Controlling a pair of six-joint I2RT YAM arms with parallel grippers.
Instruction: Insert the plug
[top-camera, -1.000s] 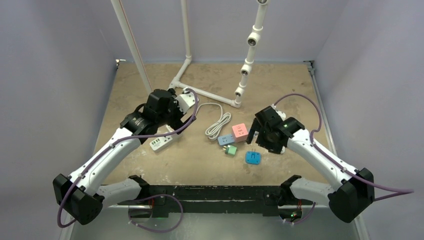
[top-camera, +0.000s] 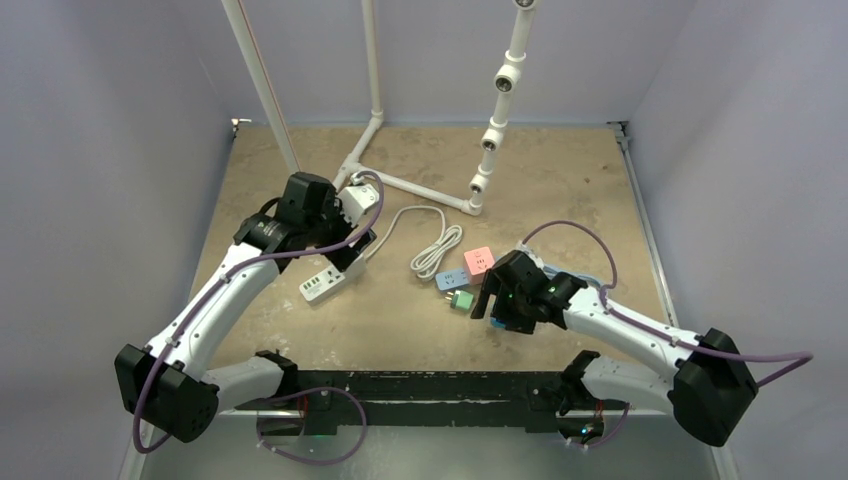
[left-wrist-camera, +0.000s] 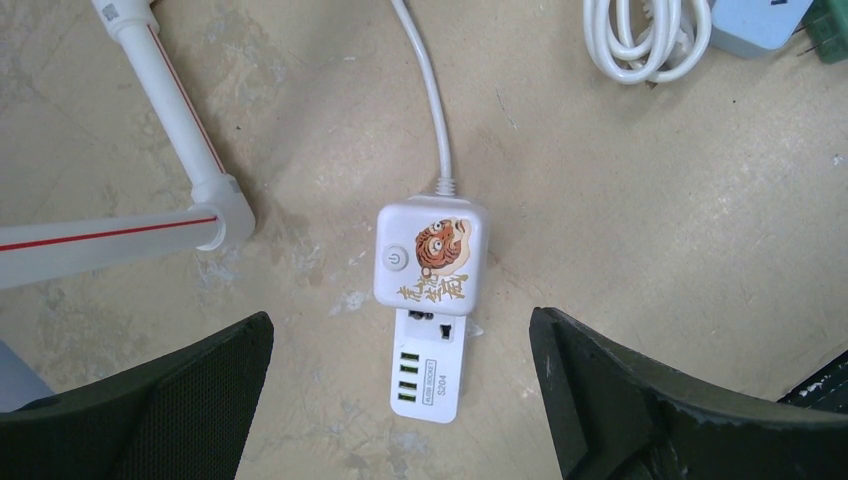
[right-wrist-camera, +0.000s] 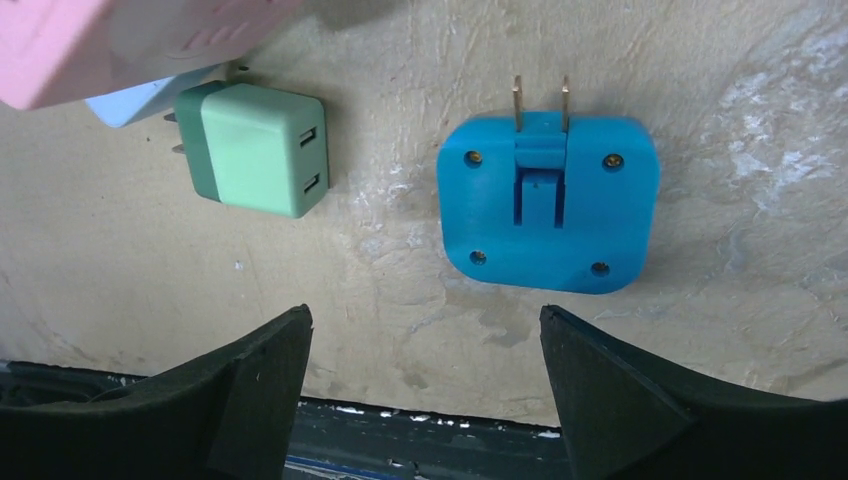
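A blue plug adapter (right-wrist-camera: 610, 220) lies on the table with two pins pointing up-frame in the right wrist view, between and beyond the open fingers of my right gripper. A green charger (right-wrist-camera: 255, 150) lies left of it. My left gripper is open above a white power strip (left-wrist-camera: 428, 385), whose cube-like end with a tiger print (left-wrist-camera: 430, 255) has a cable running from it. Nothing is between either gripper's fingers.
A pink socket cube (top-camera: 478, 260) and a light blue socket block (top-camera: 450, 281) sit near the green charger. A coiled white cable (top-camera: 435, 250) lies mid-table. White pipes (top-camera: 420, 188) stand at the back.
My right arm has moved toward the front and left, over the blue adapter. My left arm has moved slightly left over the power strip.
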